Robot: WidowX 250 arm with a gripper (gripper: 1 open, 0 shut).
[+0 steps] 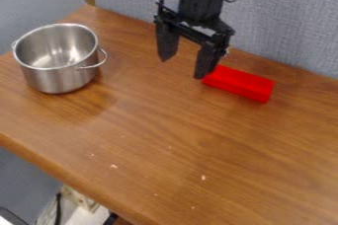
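Observation:
The black gripper (187,51) hangs over the back of the wooden table, its two fingers spread wide and open with nothing visible between them. Its right finger is just left of a red block (240,84), which lies on the table at the back right, long side angled toward the front right. A steel pot (55,63) with wire side handles stands at the left, well apart from the gripper.
The wooden table (172,155) is clear across the middle and front. A grey wall stands close behind it. Below the table's left edge some dark cables show at the bottom left.

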